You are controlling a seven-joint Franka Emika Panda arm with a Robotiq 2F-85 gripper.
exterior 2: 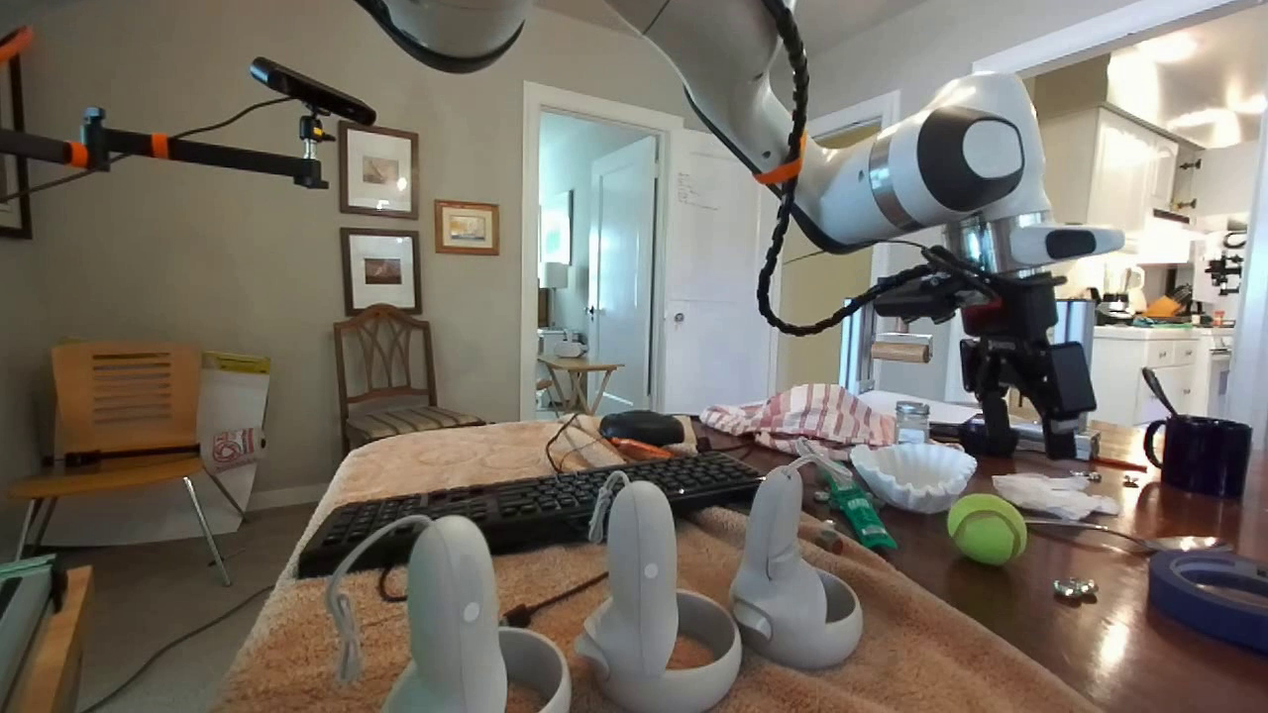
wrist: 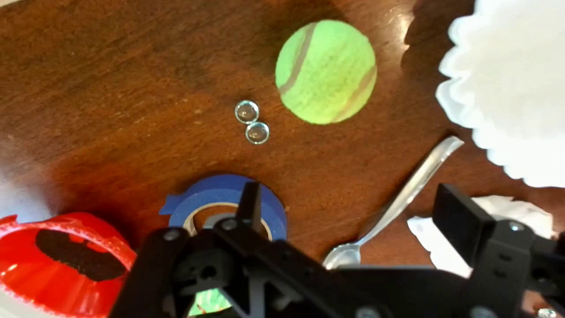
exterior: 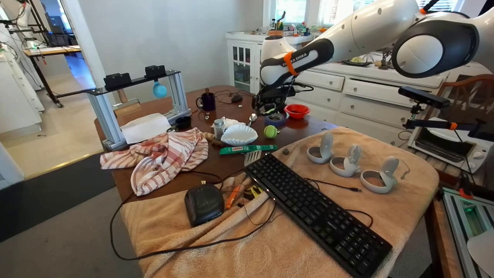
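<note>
The yellow-green tennis ball (wrist: 326,72) rests on the bare dark table, beside the white scalloped bowl (wrist: 516,90). In the wrist view my gripper is open, its fingers wide apart with nothing held between them. It hangs above the table, clear of the ball. Seen from exterior view 1, the gripper (exterior: 267,110) is behind and above the ball (exterior: 271,132). A metal spoon (wrist: 405,196) lies on the table below the gap between the fingers.
Blue tape (wrist: 225,183) and a red bowl (wrist: 69,254) lie near one finger, crumpled white tissue (wrist: 516,212) near the other. Two clear glass beads (wrist: 252,122) sit by the ball. A dark mug (exterior 2: 1203,456), green tube (exterior 2: 858,511) and keyboard (exterior: 319,213) also occupy the surface.
</note>
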